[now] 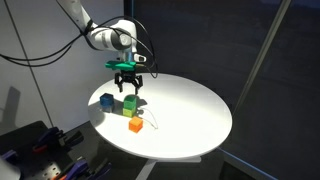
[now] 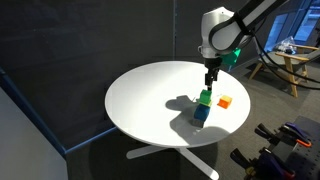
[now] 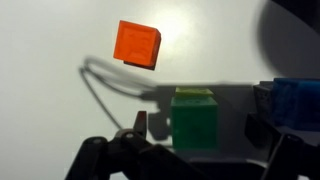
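A dark green block [image 3: 194,122] rests on a lighter yellow-green block [image 3: 195,92], the two stacked on the white table. In exterior view 1 the green block [image 1: 130,102] stands above the light green one [image 1: 129,112]. On the bare table top beside the stack lies an orange block [image 1: 136,124], also clear in the wrist view [image 3: 137,44]. A blue block [image 1: 107,101] stands on the other side of the stack. Directly over the stack is my gripper [image 1: 128,84], open, its fingers to either side of the green block in the wrist view, nothing held.
The round white table [image 1: 185,115] has wide free room away from the blocks. Near its edge the blue block [image 2: 201,113] stands close to the stack. A wooden chair [image 2: 285,65] is in the background, off the table.
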